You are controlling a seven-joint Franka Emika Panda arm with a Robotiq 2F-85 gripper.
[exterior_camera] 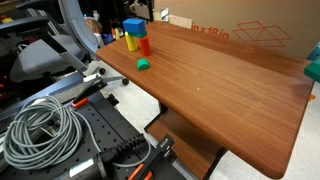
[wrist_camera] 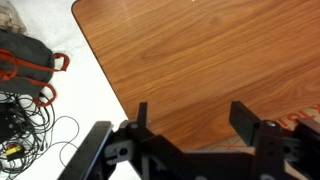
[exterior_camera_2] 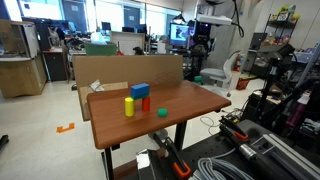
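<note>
A blue block (exterior_camera_2: 140, 90) appears to rest across a yellow cylinder (exterior_camera_2: 129, 107) and a red cylinder (exterior_camera_2: 146, 104), which stand upright side by side on the wooden table. Close to them, nearer the table edge, lies a small green piece (exterior_camera: 143, 64). My gripper is open in the wrist view, its dark fingers wide apart with only bare table between them. It is well away from the blocks, over the opposite end of the table; in exterior view 1 just a teal part of the arm (exterior_camera: 313, 70) shows at the right edge.
Most of the tabletop (exterior_camera: 230, 90) is clear. A cardboard panel (exterior_camera: 250, 22) borders its back. Coiled grey cable (exterior_camera: 45, 135) lies beside the table. In the wrist view, a dark bag with red straps (wrist_camera: 30, 65) and loose cables sit on the floor past the table edge.
</note>
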